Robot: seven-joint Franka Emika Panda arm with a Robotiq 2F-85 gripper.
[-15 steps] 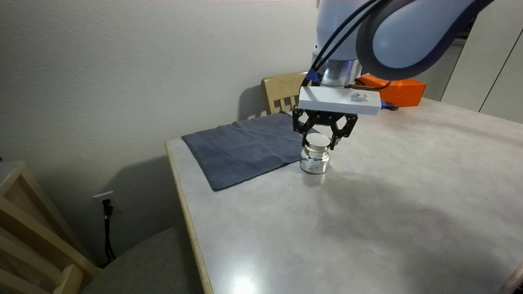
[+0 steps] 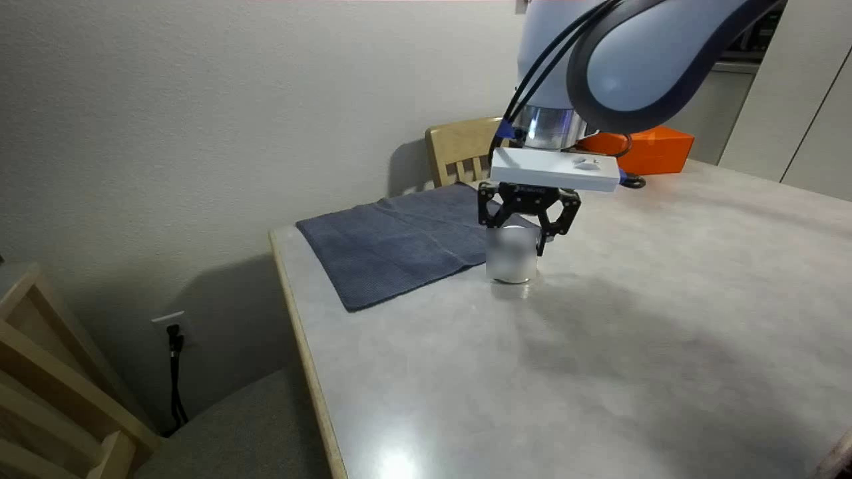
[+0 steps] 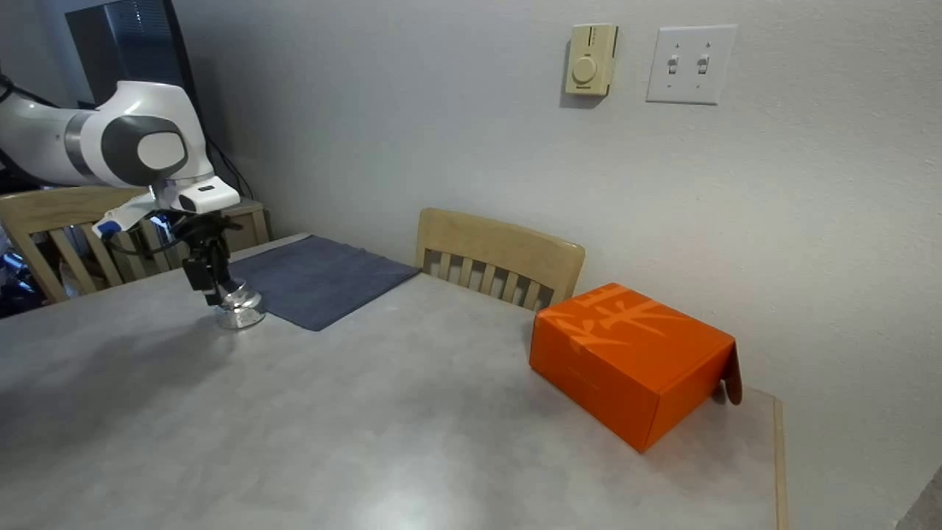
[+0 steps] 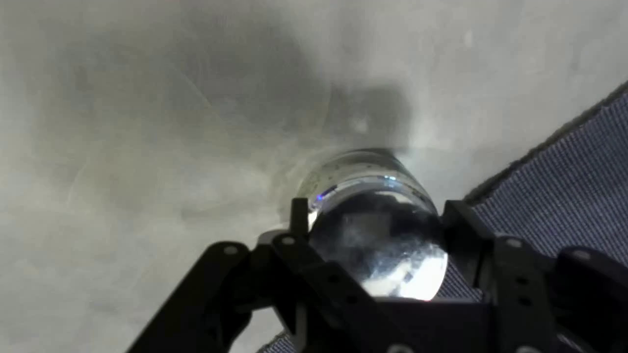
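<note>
A small silvery jar stands upright on the grey table, beside the near edge of a dark blue cloth. In exterior view 1 the same jar is blurred. My gripper points down over it, shut on its top. From the wrist view, the shiny round lid fills the space between the two black fingertips, one on each side. The jar's base appears to rest on the table. Its far side is hidden.
An orange box sits at the other end of the table. A wooden chair stands against the wall side. Much of the tabletop is bare.
The gripper is slightly lower, its fingers further down around the jar's top. The jar stands in about the same spot, and the cloth has not moved.
</note>
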